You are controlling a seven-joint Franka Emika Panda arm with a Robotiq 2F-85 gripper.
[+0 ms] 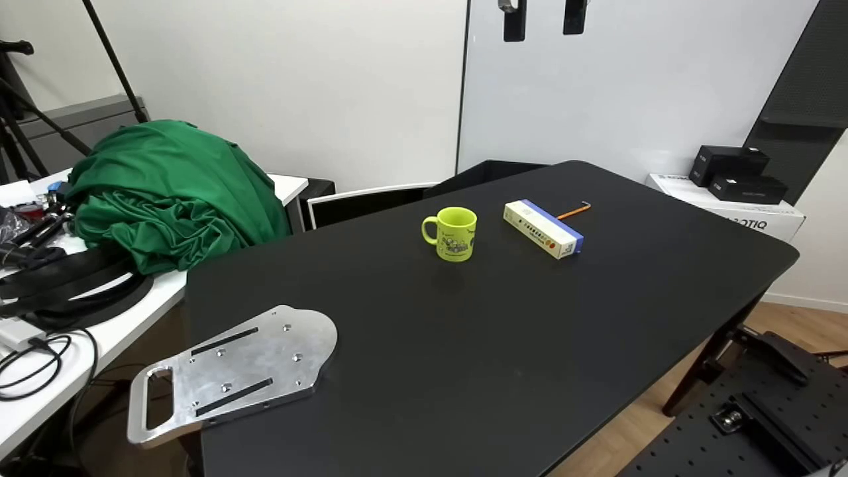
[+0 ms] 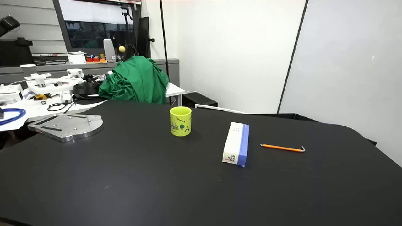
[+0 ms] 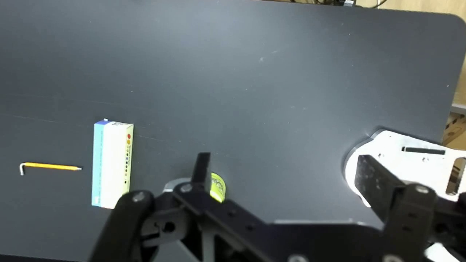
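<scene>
High above the table, my gripper (image 1: 545, 27) shows only its two dark fingertips at the top edge of exterior view 1. It is open, its fingers wide apart in the wrist view with tabletop and part of the lime-green mug showing between them. A lime-green mug (image 1: 454, 235) stands upright near the middle of the table; one finger and the gripper body hide most of it in the wrist view. Beside it lies a white and blue box (image 2: 234, 143). An orange hex key (image 2: 281, 147) with a bent metal end lies past the box. None of these touches the gripper.
A flat silver metal plate (image 1: 254, 362) with a handle slot lies at the table's left end, its handle overhanging the edge. Green cloth (image 1: 171, 191) is heaped on a white side table. The black tabletop (image 1: 477, 358) is clear in front of the mug and box.
</scene>
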